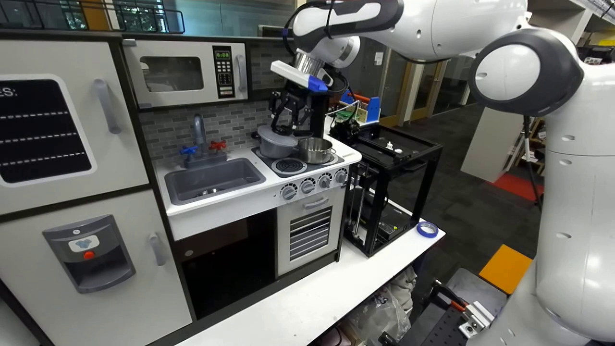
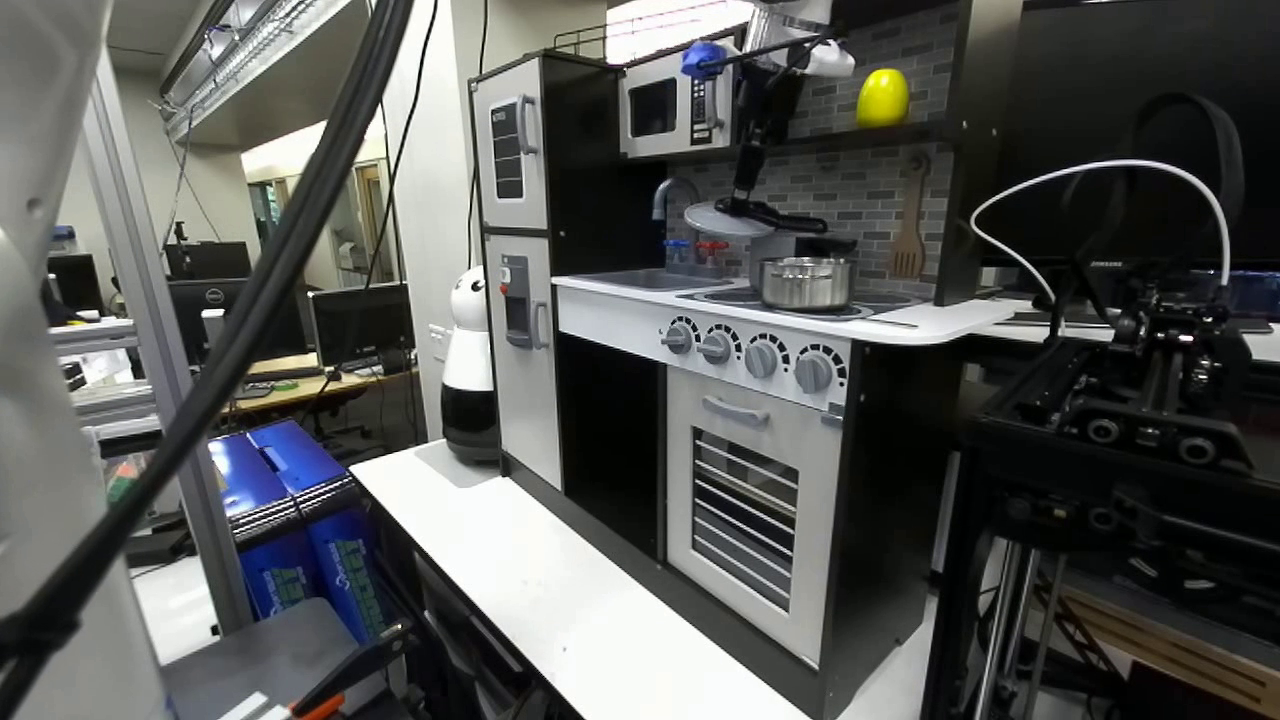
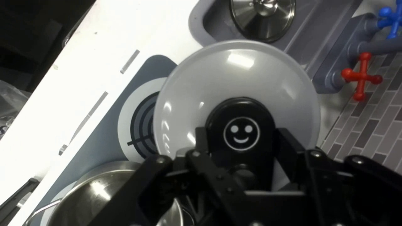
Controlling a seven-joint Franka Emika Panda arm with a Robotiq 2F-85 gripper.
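A round grey lid (image 3: 196, 86) with a black handle (image 3: 241, 113) marked with a smiley face fills the middle of the wrist view. My gripper is shut on that handle, one finger on each side. In exterior view 2 the lid (image 2: 720, 218) looks raised and tilted, to the left of the grey pot (image 2: 774, 248) at the back of the stove. From exterior view 1 the lid (image 1: 276, 136) appears over the grey pot (image 1: 274, 150); whether they touch I cannot tell. In the wrist view the lid hides the pot.
A steel pot (image 1: 314, 151) stands beside the grey one on the stove. In the sink (image 1: 190, 187) lies a steel lid (image 3: 263, 18). The faucet (image 1: 199, 132) and red tap (image 3: 361, 76) border the wall. The front burner (image 1: 289, 166) is empty.
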